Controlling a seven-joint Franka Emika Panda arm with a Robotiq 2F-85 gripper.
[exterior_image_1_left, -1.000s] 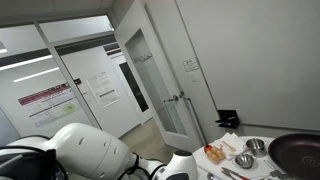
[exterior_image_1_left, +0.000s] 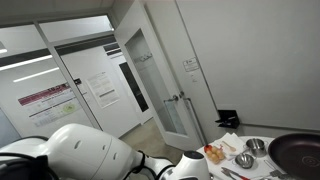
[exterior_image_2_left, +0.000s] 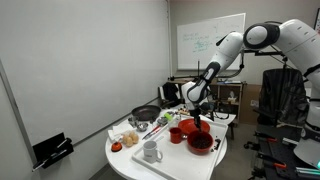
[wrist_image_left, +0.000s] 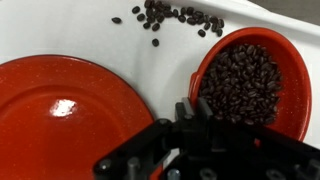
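Note:
In the wrist view a red bowl (wrist_image_left: 292, 88) full of dark coffee beans (wrist_image_left: 240, 85) stands at the right. A wide, glossy red plate (wrist_image_left: 60, 120) lies to its left, looking empty. My gripper reaches in from the bottom, its fingertips at the bowl's left rim. Its fingers look closed on that rim, though the contact is small and dark. Exterior view 2 shows the gripper (exterior_image_2_left: 197, 122) low over the table by the red bowl (exterior_image_2_left: 200, 141), with the red plate (exterior_image_2_left: 187, 125) just behind. The fingers are out of sight in exterior view 1.
Loose beans (wrist_image_left: 160, 14) lie scattered on the white surface beyond the bowl. A red mug (exterior_image_2_left: 175, 134), a white mug (exterior_image_2_left: 152, 151) and a dark pan (exterior_image_2_left: 145, 112) share the table (exterior_image_2_left: 180, 166). Metal cups (exterior_image_1_left: 256, 147) stand near the pan (exterior_image_1_left: 298, 153).
In exterior view 1 the right end of the white arm has shifted slightly to the right. The tabletop items there stay where they were.

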